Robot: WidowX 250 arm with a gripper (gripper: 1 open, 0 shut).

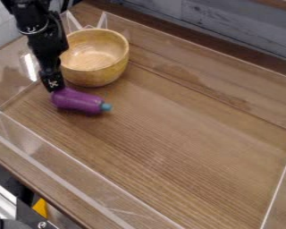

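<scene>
My gripper [50,79] reaches down from the upper left at the left side of a tan bowl [97,55], its black fingers standing open just above and behind a purple eggplant-like toy [79,101]. The toy lies on the wooden table in front of the bowl, its teal tip pointing right. Whether a finger touches the toy is hard to tell.
The wide middle and right of the wooden table [193,152] are bare. The table's left edge runs down toward the lower right, with dark cables and a yellow object below it. A raised ledge borders the top right.
</scene>
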